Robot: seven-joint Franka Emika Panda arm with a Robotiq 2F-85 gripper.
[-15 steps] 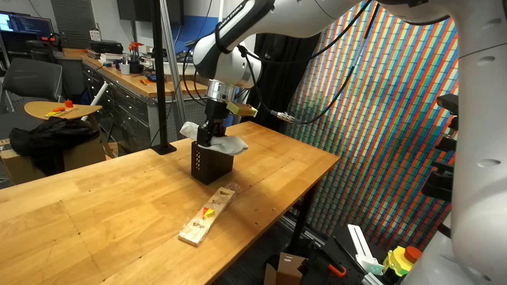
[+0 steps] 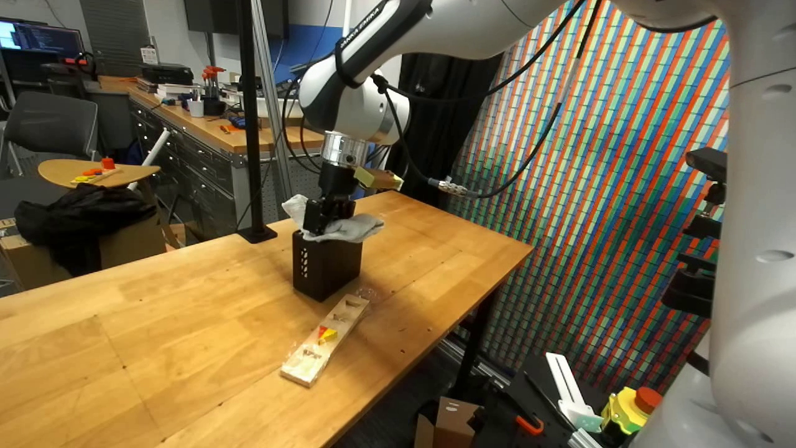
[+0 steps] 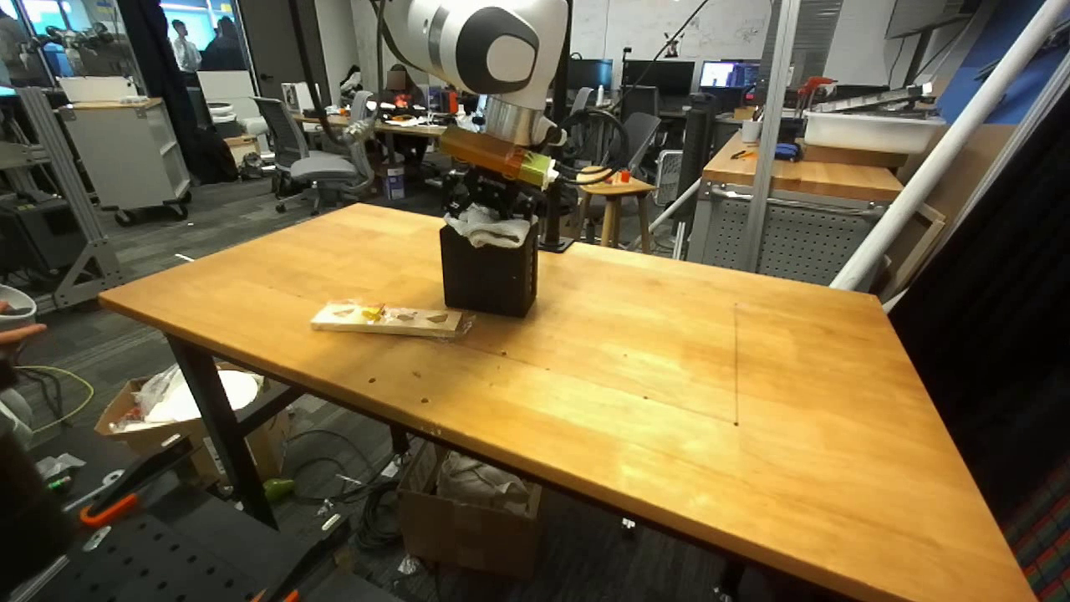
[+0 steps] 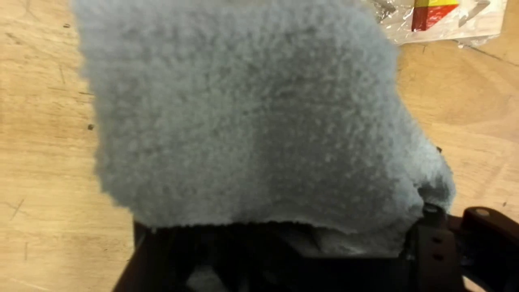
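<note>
A grey cloth [image 2: 351, 227] lies bunched across the top of a black box [image 2: 326, 266], its ends spreading past the rim on both sides. My gripper [image 2: 319, 224] points down into the cloth, right at the box opening. In exterior view 2, cloth [image 3: 491, 229] folds over the front rim of the box [image 3: 489, 272], with the gripper just above. The cloth [image 4: 243, 117] fills most of the wrist view and covers much of the box. One dark finger [image 4: 434, 241] shows at lower right beside a cloth fold; how far apart the fingers stand is hidden.
A wooden shape board [image 2: 326, 340] in clear wrap, with a red and yellow piece, lies close to the box. A black post [image 2: 257, 234] rises from the table's far edge. Most of the wooden table [image 3: 642, 401] is bare.
The gripper has shifted slightly left and down in exterior view 1. The box has slid a little the same way, and the cloth sits slightly lower and more crumpled against it.
</note>
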